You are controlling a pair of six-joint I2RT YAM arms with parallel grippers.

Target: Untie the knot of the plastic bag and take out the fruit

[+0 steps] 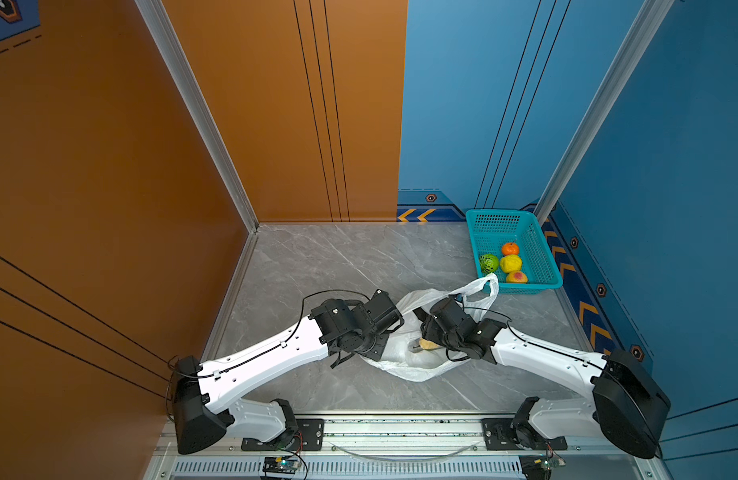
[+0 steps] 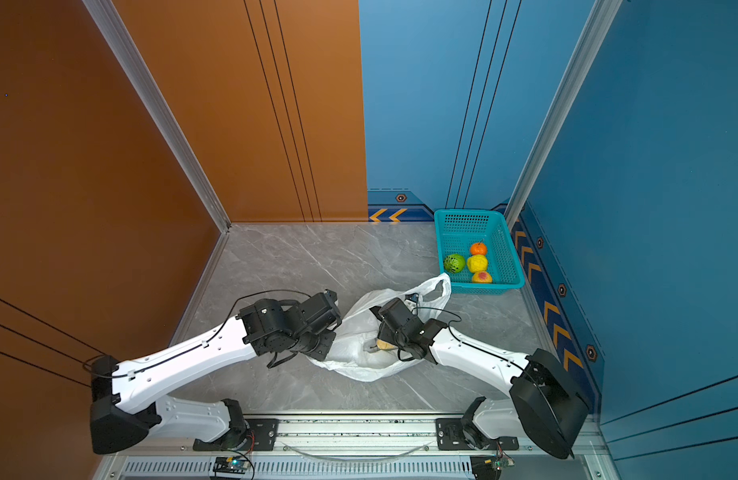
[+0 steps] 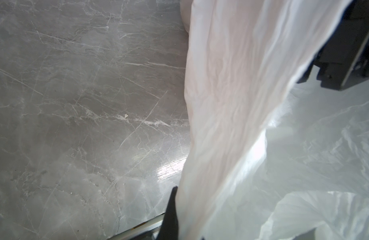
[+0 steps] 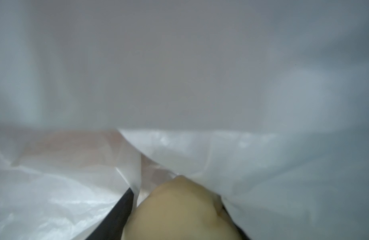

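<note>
The white plastic bag (image 1: pixel 405 364) lies open at the front middle, its handle standing up toward the basket. My right gripper is inside it, shut on a pale yellow round fruit (image 4: pixel 180 204), also glimpsed under the right arm in both top views. My left gripper (image 1: pixel 361 348) is at the bag's left side; in the left wrist view a strip of white plastic runs down over its fingers, which are mostly hidden. It is shut.
A teal basket (image 1: pixel 545 276) at the back right holds an orange, a green fruit, a yellow fruit and a peach-like fruit. Bare marble table (image 1: pixel 313 252) shows at the back left.
</note>
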